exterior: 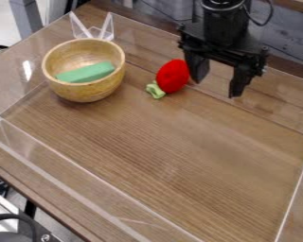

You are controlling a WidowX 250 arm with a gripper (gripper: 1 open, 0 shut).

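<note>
My gripper (220, 66) hangs over the back right of the wooden table, open. To its left lies a red object (172, 76) with a small green piece (155, 90) at its lower left. A tan bowl (102, 89) at the left holds a teal elongated piece (86, 73).
A clear rabbit-ear shape (98, 28) stands behind the bowl. The table's front and right (180, 170) are clear. A dark cable runs at the lower left edge.
</note>
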